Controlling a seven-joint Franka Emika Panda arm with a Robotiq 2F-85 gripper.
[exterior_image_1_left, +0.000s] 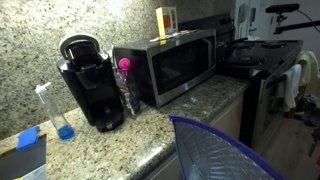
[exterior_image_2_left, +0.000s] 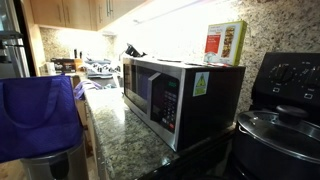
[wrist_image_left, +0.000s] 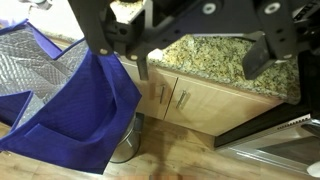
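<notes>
In the wrist view my gripper stands open over the kitchen floor and counter edge, its dark fingers (wrist_image_left: 258, 60) wide apart. Nothing shows between them. Below and to the left is a blue bag (wrist_image_left: 95, 115) with a silvery lining, its mouth spread. The same bag (exterior_image_2_left: 40, 115) sits upright over a metal bin (exterior_image_2_left: 58, 163) in exterior view 2. Its silvery, blue-edged opening (exterior_image_1_left: 215, 155) fills the bottom of exterior view 1. A dark piece of the arm (exterior_image_1_left: 284, 8) shows at the upper right there.
A microwave (exterior_image_1_left: 180, 66) stands on the granite counter (exterior_image_1_left: 135, 140), carrying a food box (exterior_image_1_left: 166, 20). Left of it are a black coffee maker (exterior_image_1_left: 92, 85) and a bottle with blue liquid (exterior_image_1_left: 60, 120). A dark pot (exterior_image_2_left: 285, 135) sits on the stove. Counter in front of the microwave is clear.
</notes>
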